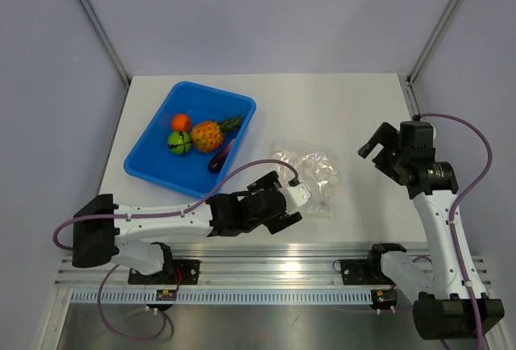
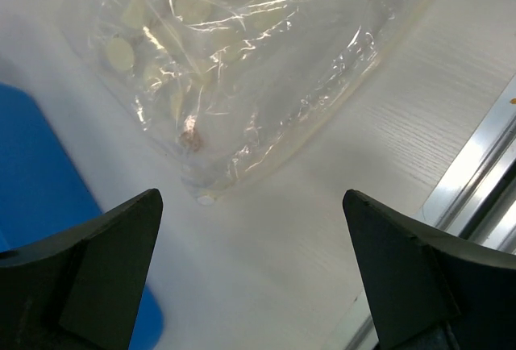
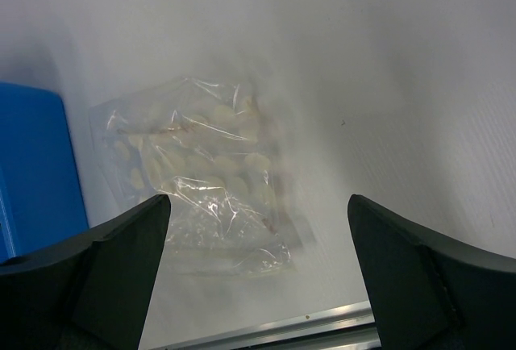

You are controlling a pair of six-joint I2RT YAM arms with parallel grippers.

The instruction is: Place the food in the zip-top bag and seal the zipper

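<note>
A clear plastic zip bag [image 1: 313, 174] lies flat on the white table, its surface creased and shiny. In the left wrist view the bag [image 2: 234, 68] fills the upper part, with its near corner ahead of the fingers. My left gripper [image 1: 282, 202] is open over the bag's lower left part, hiding some of it. My right gripper [image 1: 374, 150], also open, is to the right of the bag, apart from it. Toy food sits in the blue bin: an orange [image 1: 181, 122], a green ball-shaped fruit [image 1: 179, 143], a pineapple [image 1: 207, 136] and a dark eggplant [image 1: 219, 160].
The blue bin [image 1: 143, 159] stands left of the bag, close to the left arm. A metal rail [image 1: 274, 251] runs along the table's front edge. Bare table lies behind the bag and toward the right.
</note>
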